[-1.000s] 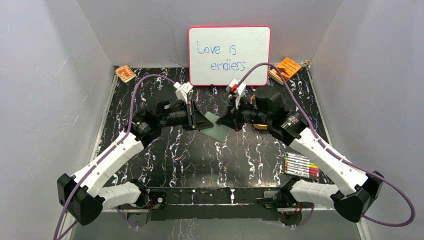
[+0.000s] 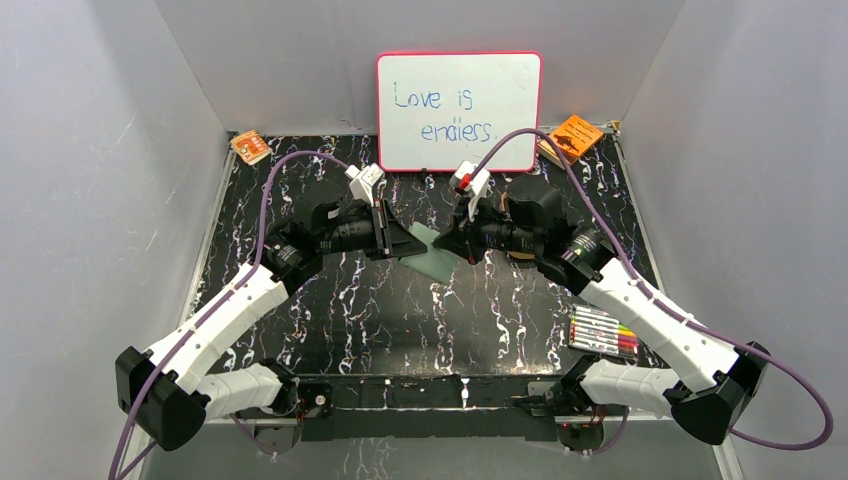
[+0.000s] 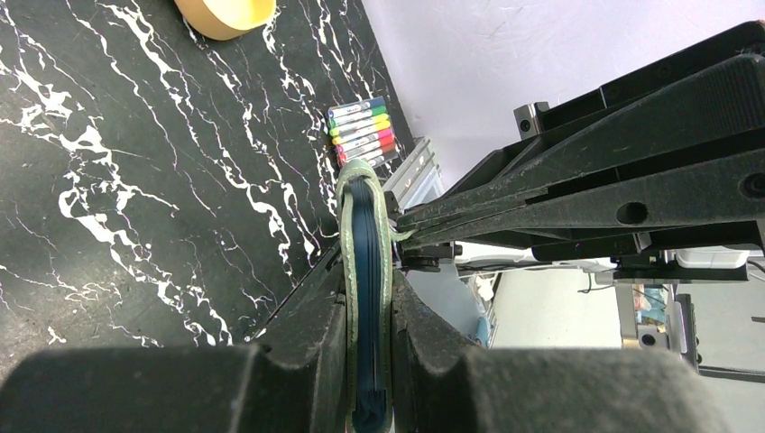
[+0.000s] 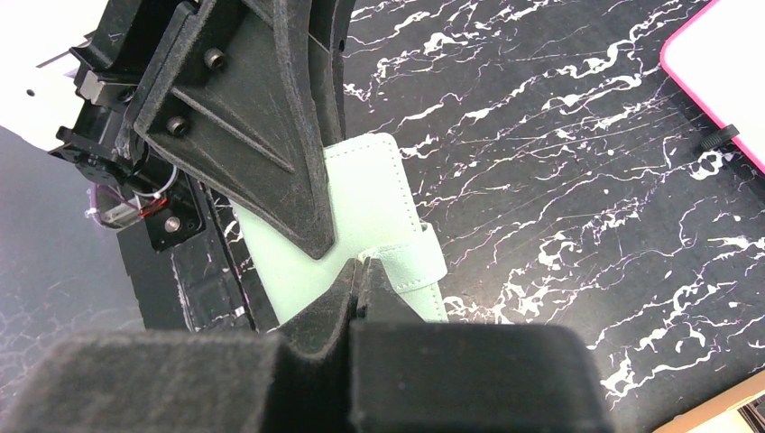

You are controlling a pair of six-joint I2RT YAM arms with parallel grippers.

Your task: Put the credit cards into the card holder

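A pale green card holder (image 2: 432,262) is held above the table between my two arms. In the left wrist view the holder (image 3: 367,262) stands edge-on, dark blue sleeves (image 3: 364,298) inside it, and my left gripper is shut on it. My right gripper is shut, its tips against the holder's small strap (image 4: 410,259). Nothing thick shows between its fingers; whether the strap's thin edge is pinched there, I cannot tell. No loose credit card can be made out in any view.
A yellow round container (image 3: 225,16) is mostly covered by my right arm from above. Markers (image 2: 602,331) lie at the right front, with an orange box (image 2: 575,137) and a small orange book (image 2: 251,147) at the back. The front middle of the table is clear.
My right arm has shifted very slightly, covering a little more of the yellow container. The left arm and card holder stay in place.
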